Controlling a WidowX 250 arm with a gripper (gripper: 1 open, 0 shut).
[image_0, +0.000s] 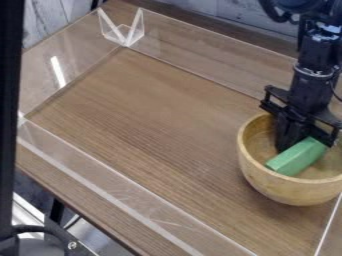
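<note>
A wooden bowl sits at the right edge of the table. A green rectangular block lies inside it. My black gripper reaches down into the bowl from above, at the back end of the green object. Its fingertips are dark and partly hidden in the bowl, so whether anything is between them is unclear.
The wooden table is mostly bare to the left and front of the bowl. Clear plastic strips run along its edges, with a small clear bracket at the back left. A wall stands behind.
</note>
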